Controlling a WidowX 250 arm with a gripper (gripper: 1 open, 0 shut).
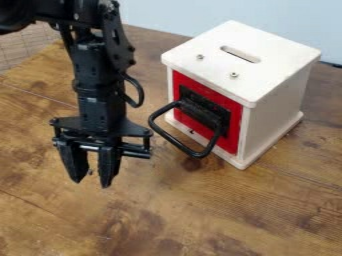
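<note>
My black gripper (94, 165) hangs low over the wooden table at the left of the camera view, fingers pointing down and apart, with nothing visible between them. To its right stands a white wooden box (269, 95) with a slot on top and a red front (231, 132). A black handle (201, 150) juts from that front toward my gripper, apart from it.
The wooden table (201, 215) is clear in the foreground and to the right of the box. A pale wall or surface (160, 15) runs behind.
</note>
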